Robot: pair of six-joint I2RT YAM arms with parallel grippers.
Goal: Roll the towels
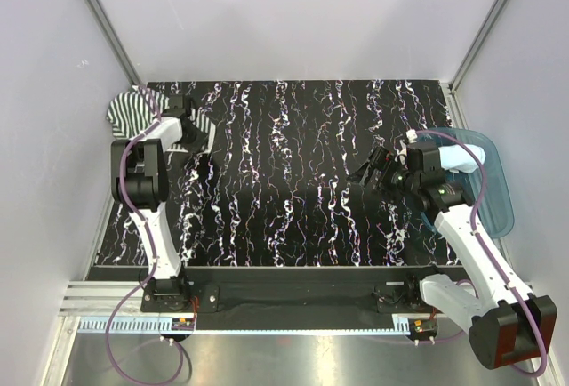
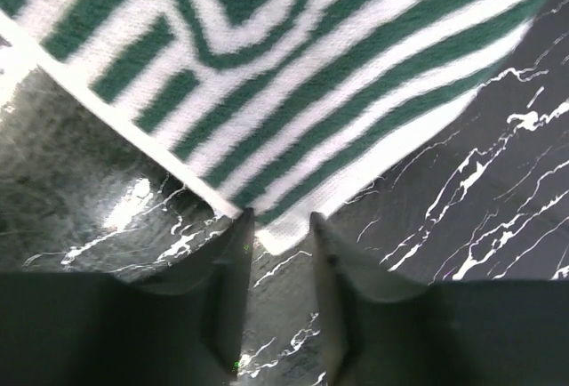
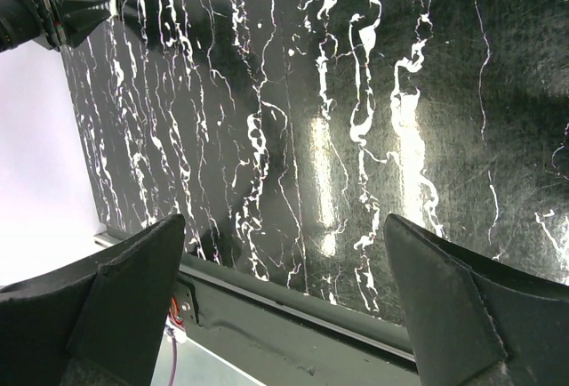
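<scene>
The green-and-white striped towel (image 1: 133, 114) lies bunched at the table's far left corner, partly covered by my left arm in the top view. In the left wrist view a pointed corner of the striped towel (image 2: 356, 92) lies on the dark tabletop. Right at that corner is my left gripper, part open, a narrow gap between its fingertips; whether they touch the cloth I cannot tell. Over the table's right side my right gripper (image 1: 357, 172) stands open. Nothing shows between its fingers in the right wrist view.
At the right edge is a blue bin (image 1: 500, 199) with a white cloth (image 1: 462, 157) in it, partly behind my right arm. The marbled black tabletop (image 1: 276, 172) is bare across the middle. Walls stand close on the left and right.
</scene>
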